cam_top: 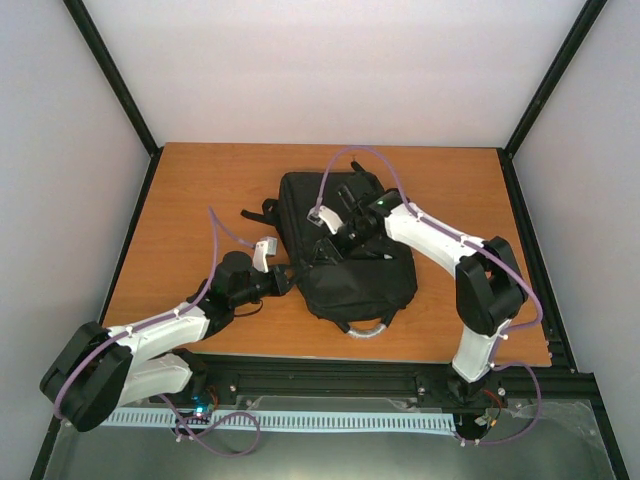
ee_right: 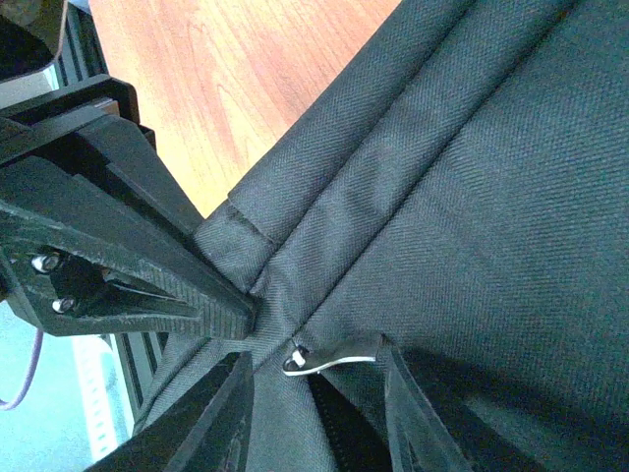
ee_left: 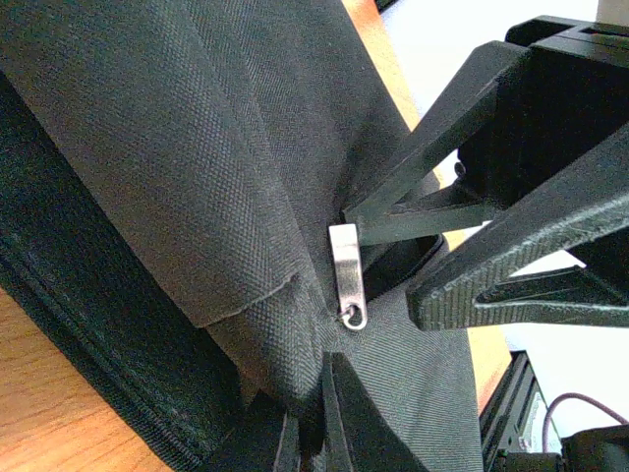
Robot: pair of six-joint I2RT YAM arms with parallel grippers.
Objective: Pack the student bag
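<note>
A black backpack [cam_top: 355, 295] lies on the table. My left gripper [cam_top: 295, 275] is shut at its left side, its fingertips against a fold of fabric at the bottom of the left wrist view. My right gripper [cam_top: 320, 255] is part open over the bag. In the left wrist view its fingers [ee_left: 511, 256] are beside a silver zipper pull [ee_left: 348, 270]. In the right wrist view the zipper pull [ee_right: 329, 356] lies by the fingertips; whether they touch it is unclear.
The wooden table [cam_top: 200, 190] is bare around the bag, with most free room at the back left and along the edges.
</note>
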